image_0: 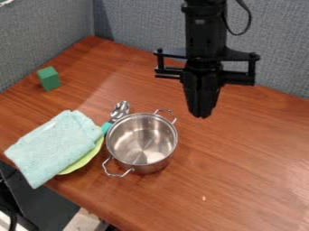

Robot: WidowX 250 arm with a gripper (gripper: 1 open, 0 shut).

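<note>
My black gripper (pixel 201 104) hangs above the wooden table, right of centre in the upper half, up and to the right of a steel pot (pixel 141 143) with two handles. Its fingers point down; whether they are open or shut is unclear. A light blue cloth (pixel 51 144) lies at the left over a green plate (pixel 79 162). A spoon (pixel 118 111) with a teal handle lies between cloth and pot.
A green block (pixel 50 78) sits near the left wall at the back. The wooden table (pixel 248 167) is clear on the right. Grey walls bound the back and left.
</note>
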